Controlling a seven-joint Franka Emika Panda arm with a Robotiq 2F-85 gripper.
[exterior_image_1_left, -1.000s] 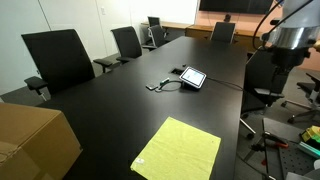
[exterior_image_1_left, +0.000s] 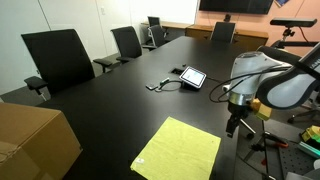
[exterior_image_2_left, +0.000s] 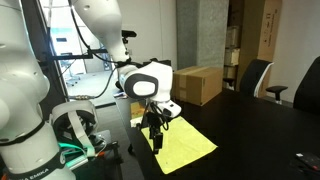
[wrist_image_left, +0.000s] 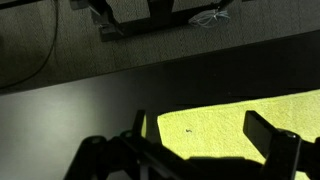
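Observation:
A yellow cloth (exterior_image_1_left: 178, 149) lies flat on the black table, close to its near edge. In the wrist view, one corner of the cloth (wrist_image_left: 225, 130) shows below the table edge, between and beyond my fingers. My gripper is open, its two dark fingers wide apart with nothing held between them. From the first exterior view, the gripper (exterior_image_1_left: 241, 130) hangs above the table's edge, to the right of the cloth. The second exterior view has the gripper (exterior_image_2_left: 156, 143) over the cloth's near side, apparently above it.
A cardboard box (exterior_image_1_left: 36, 143) stands at the table's left end. A tablet (exterior_image_1_left: 193, 77) and cables lie farther along the table. Black office chairs (exterior_image_1_left: 58, 60) line the far side. Most of the tabletop's middle is bare.
My arm has reached further into view from the right, moving left and down toward the table edge beside the cloth. The cloth lies where it was.

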